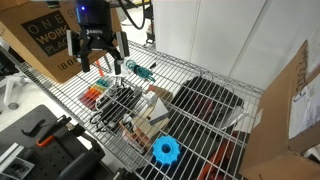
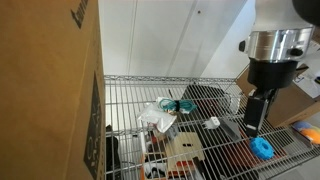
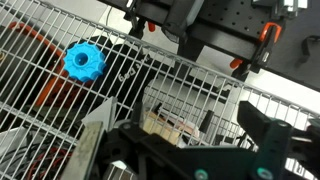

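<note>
My gripper (image 1: 95,68) hangs above the left part of the wire rack (image 1: 184,68), fingers spread and nothing between them. In the wrist view the two dark fingers of the gripper stand wide apart along the lower edge, over the wires. A bright blue scalloped ring (image 1: 166,150) lies near the rack's front edge, well away from the gripper; the wrist view has this blue ring (image 3: 84,62) at upper left. A coiled teal cable (image 1: 142,71) rests farther back. Black cables (image 1: 118,103) and a wooden block (image 1: 152,118) lie around the middle.
Cardboard boxes stand at both ends, a printed box (image 1: 45,35) at left and an open box (image 1: 290,110) at right. A white wall (image 1: 215,35) closes the back. Dark items (image 1: 215,98) lie on the right. Below the front edge is a dark area with tools (image 1: 50,132).
</note>
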